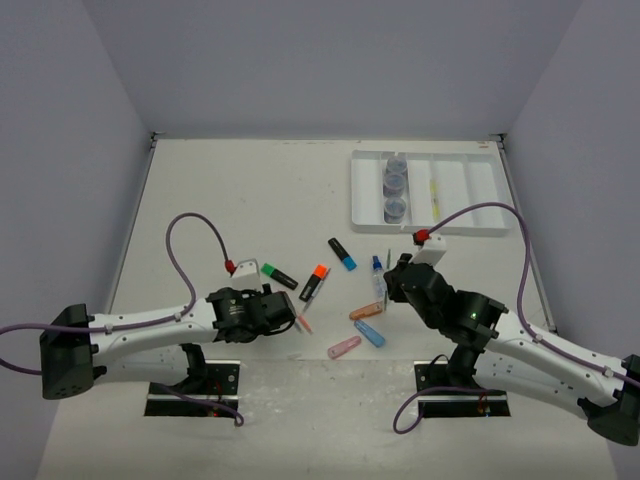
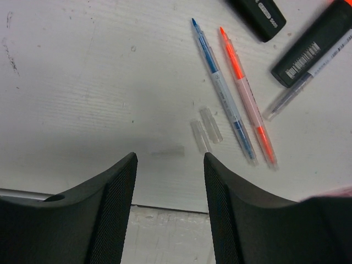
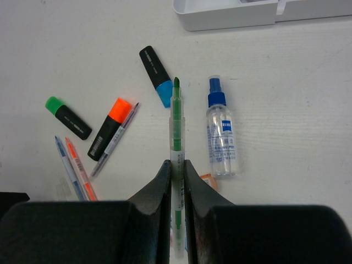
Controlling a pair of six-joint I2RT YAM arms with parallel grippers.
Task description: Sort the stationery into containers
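Observation:
My right gripper is shut on a green double-tipped pen [image 3: 177, 148], held above the table with its green tip bare. Over the table's front, my left gripper stands open; a faint grey smudge shows on the table between its fingers in view. Two clear caps [image 2: 201, 137] lie just right of that. Beside them are a blue pen [image 2: 223, 91] and an orange pen [image 2: 250, 99], tips bare. Green [image 3: 69, 117], orange [image 3: 108, 129] and blue [image 3: 156, 76] highlighters lie farther back; a dark-tipped pen [image 3: 115, 139] touches the orange one.
A white divided tray [image 1: 362, 222] at the back right holds clear jars [image 1: 395, 184] and a yellow pen [image 1: 434, 198]. Near my right gripper lies a blue-capped spray bottle [image 3: 222, 137]. Orange [image 1: 366, 311], blue [image 1: 369, 333] and pink [image 1: 344, 347] items lie at the front. The back left is bare.

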